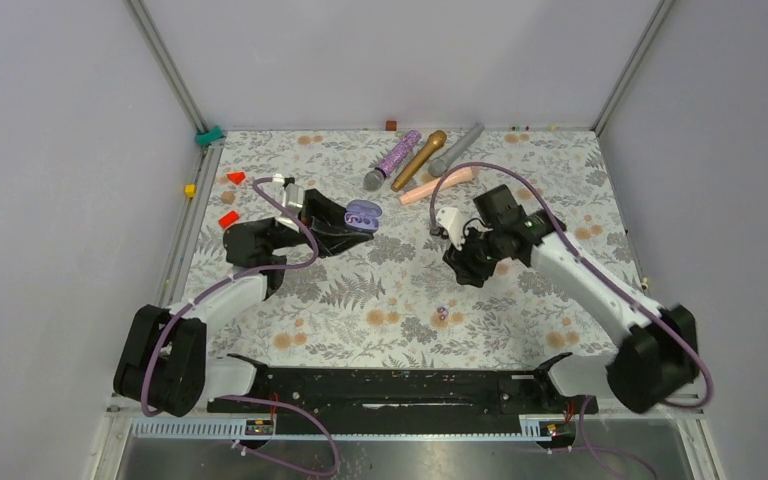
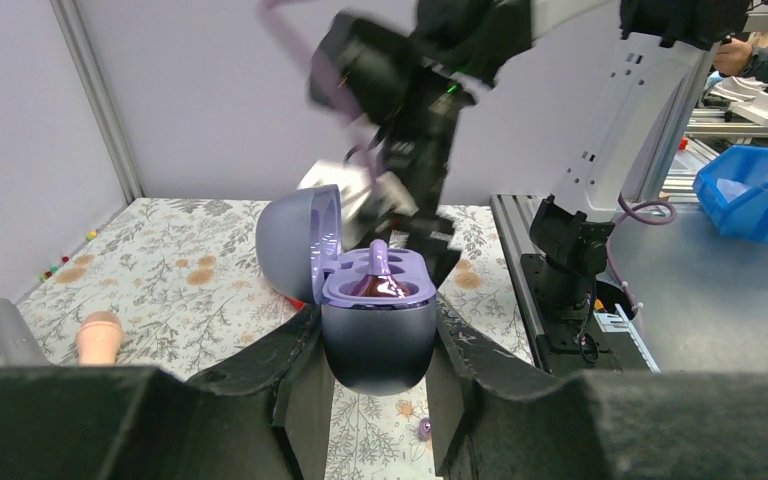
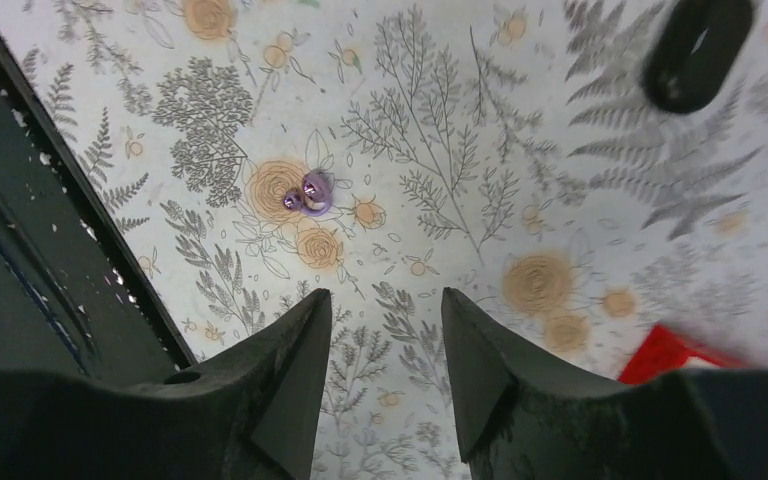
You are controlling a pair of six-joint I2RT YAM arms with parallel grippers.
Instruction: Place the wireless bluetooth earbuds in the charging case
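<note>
My left gripper [image 1: 355,225] is shut on the purple and grey charging case [image 2: 378,340], whose lid stands open. Purple shapes in its slots include an upright earbud stem [image 2: 378,262]. A small purple earbud [image 1: 442,313] lies on the floral mat below and between the grippers, also in the right wrist view [image 3: 318,190]. My right gripper [image 1: 465,260] hangs to the right of the case; its fingers are open with nothing between them [image 3: 386,318].
Microphone-shaped props [image 1: 422,160] lie at the back centre. Small red blocks [image 1: 228,218] are at the left, and a red object [image 3: 660,355] lies beneath the right arm. The front middle of the mat is mostly clear.
</note>
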